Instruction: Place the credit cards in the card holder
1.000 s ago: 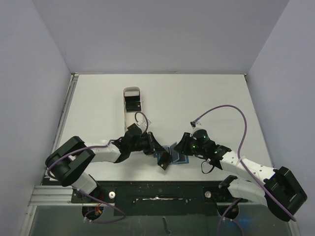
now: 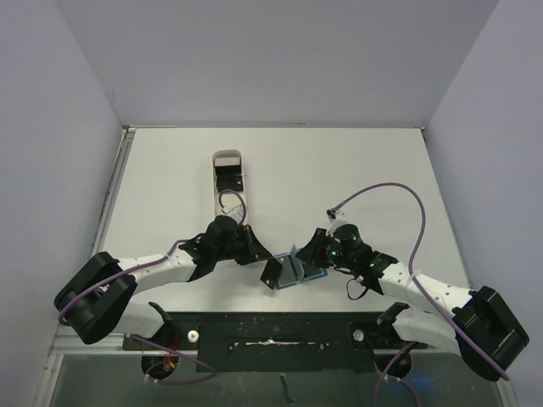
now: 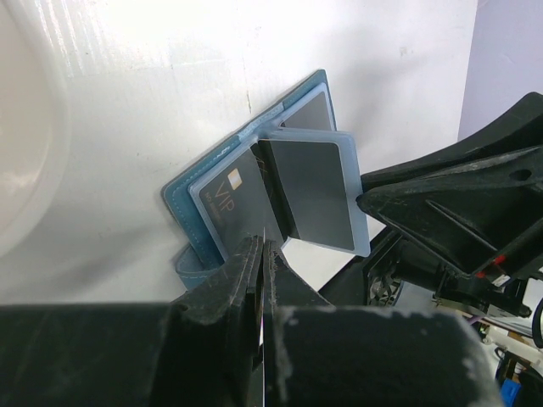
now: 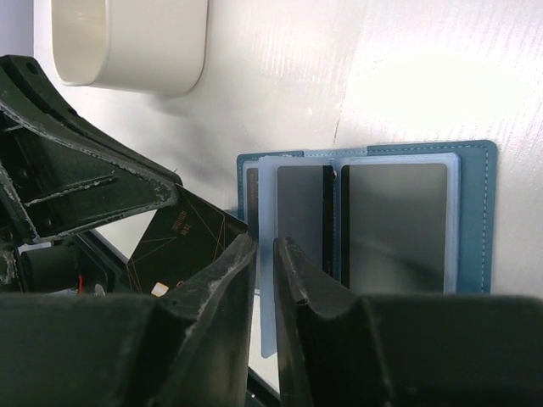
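The open blue card holder (image 2: 312, 273) lies near the table's front edge. A grey card marked VIP (image 3: 233, 199) sits in one of its sleeves. My right gripper is shut on the edge of a clear sleeve page (image 3: 316, 188), which stands raised from the holder. Beside the holder on its left, my left gripper (image 2: 270, 258) is shut on a black card (image 4: 187, 242) with thin gold lines. That card hangs at a tilt, outside the sleeves. From the left wrist it shows only edge-on, as a thin line between the fingers.
A long white container (image 2: 218, 199) with black cards (image 2: 229, 178) stands behind the left arm; its rounded end (image 4: 136, 42) is close to my left gripper. The table behind and to the right of the holder is clear.
My left gripper has moved left with the black card, from over the holder to beside it, and has since stayed nearly still. The right arm has hardly moved.
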